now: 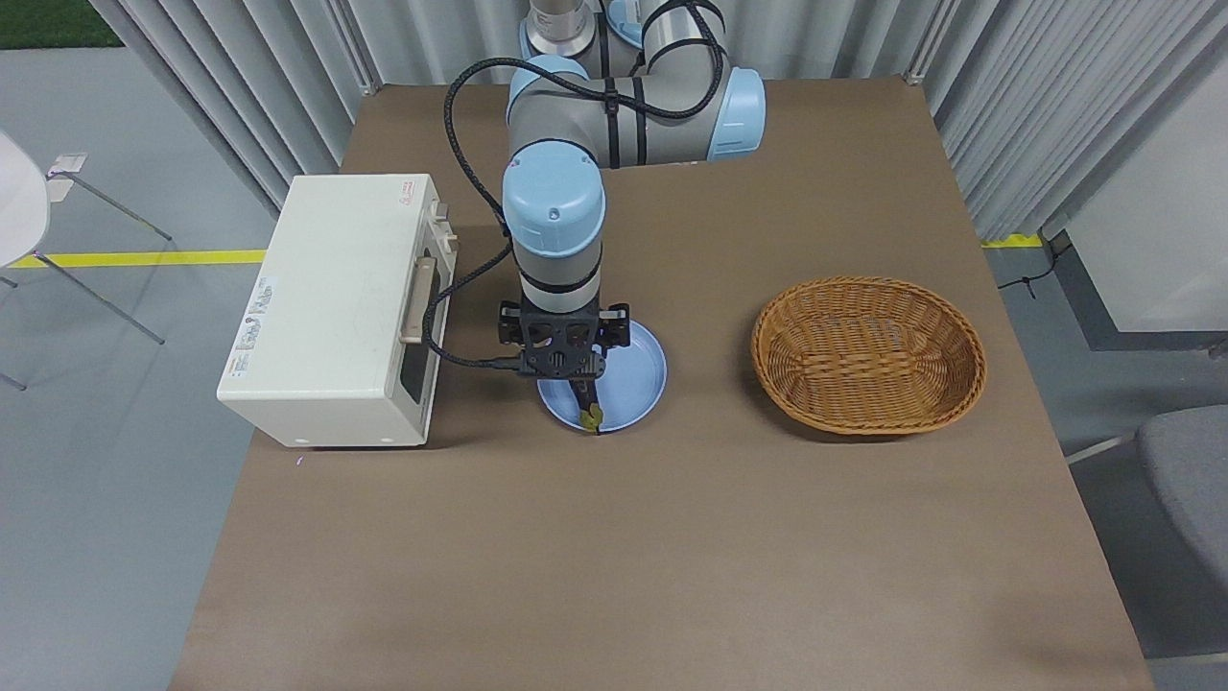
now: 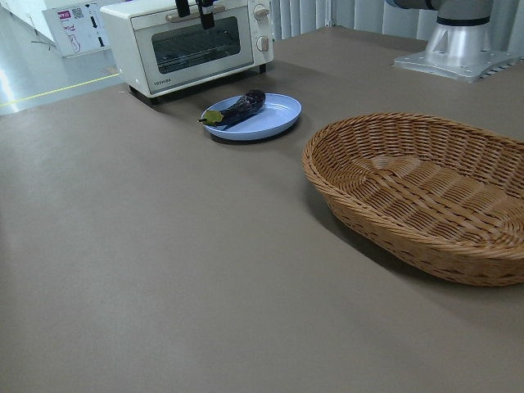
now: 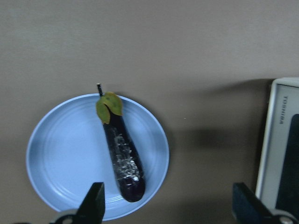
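An eggplant (image 2: 237,110) with a green cap lies on a light blue plate (image 2: 280,123), beside a white Toshiba toaster oven (image 1: 322,311). In the wrist view the eggplant (image 3: 124,158) lies lengthwise on the right half of the plate (image 3: 60,154). My gripper hangs above the plate, open, its fingers wide apart with nothing between them. In the front view the gripper body covers much of the plate and part of the eggplant.
A wicker basket (image 1: 869,355) sits to the right of the plate. The front half of the table (image 1: 656,553) is clear. The oven borders the plate's other side.
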